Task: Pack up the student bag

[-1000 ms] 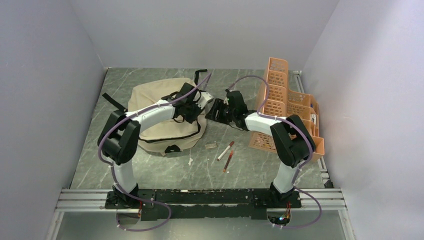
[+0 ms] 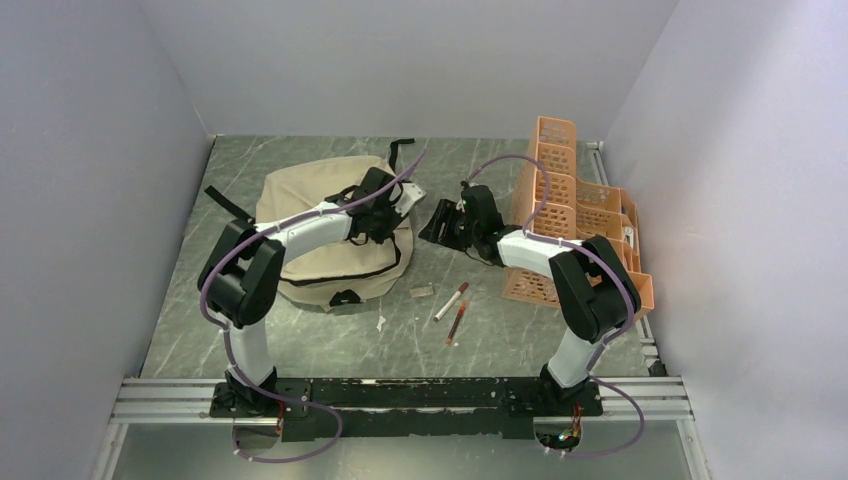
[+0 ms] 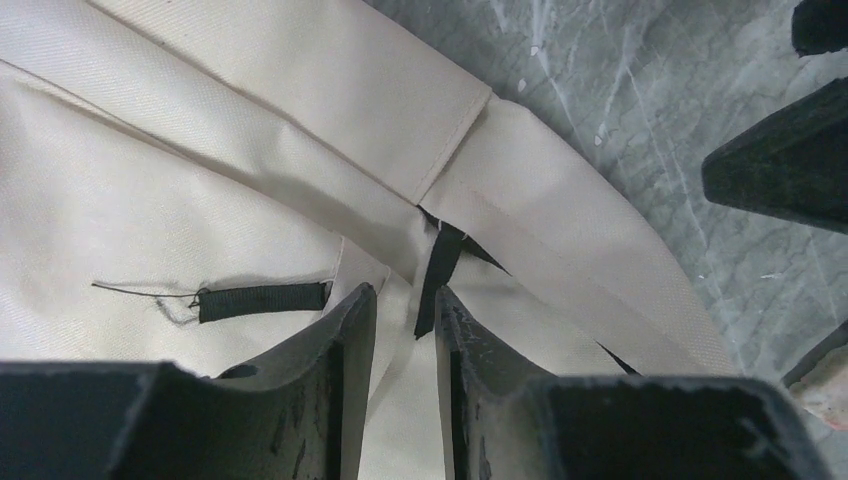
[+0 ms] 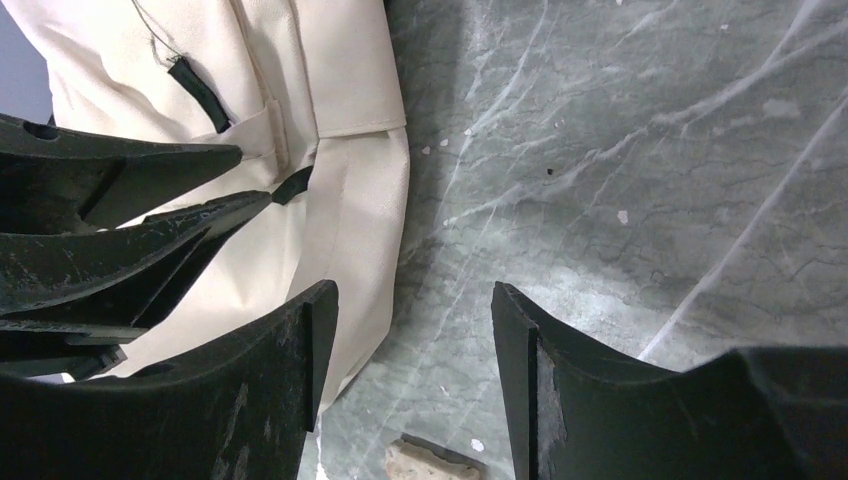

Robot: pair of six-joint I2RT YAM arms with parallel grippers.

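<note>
A cream cloth bag [image 2: 320, 180] lies flat on the left half of the marble table, its folds and black straps showing. My left gripper is over the bag's right part near a short black tab [image 3: 440, 265]; its fingertips are close together, and whether anything is between them is unclear. My right gripper stands open right of the bag, over bare marble, nothing between its fingers. Two pens, a red-white one [image 2: 450, 302] and a dark one [image 2: 456, 324], and a small flat piece [image 2: 422, 291] lie in front.
An orange organizer [image 2: 556, 135] with several compartments stands at the right, under and behind the right arm. Walls close off the back and sides. Table front and centre are mostly clear around the small items.
My right arm has shifted slightly to the right, away from the bag, since a second ago. The left arm has moved only very slightly.
</note>
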